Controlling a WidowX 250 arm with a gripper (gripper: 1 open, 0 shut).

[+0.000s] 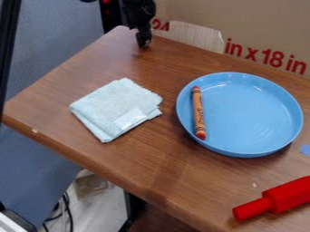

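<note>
At the far back corner of the wooden table [133, 167] my black gripper [144, 40] hangs at the top edge of the view; it is small and dark, so whether it is open or shut is unclear. On the right is a blue plate [251, 114] with an orange crayon [198, 113] lying upright in the view on its left part. A folded pale blue cloth [115, 108] lies to the left of the plate. A red rolling-pin-like object [280, 196] lies at the front right.
A cardboard panel [260, 27] with red lettering stands behind the table. A small blue patch [305, 149] is at the right edge. The back left of the tabletop is clear; the table's left edge drops to a floor with cables.
</note>
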